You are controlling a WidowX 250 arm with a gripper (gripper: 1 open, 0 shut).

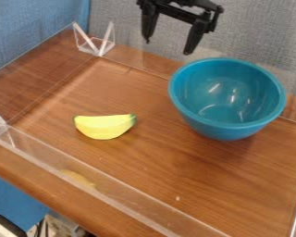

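Observation:
A yellow banana (104,125) lies on the wooden floor of the workspace (151,185), left of center. To its right stands a large teal bowl (225,111), empty. My black gripper (169,33) hangs at the top of the view, above and behind the banana and bowl, with its two fingers spread apart and nothing visible between them.
Clear low walls edge the workspace, with white corner brackets (95,42) at the back left and at the front left. The middle and front of the wooden surface are clear apart from the banana.

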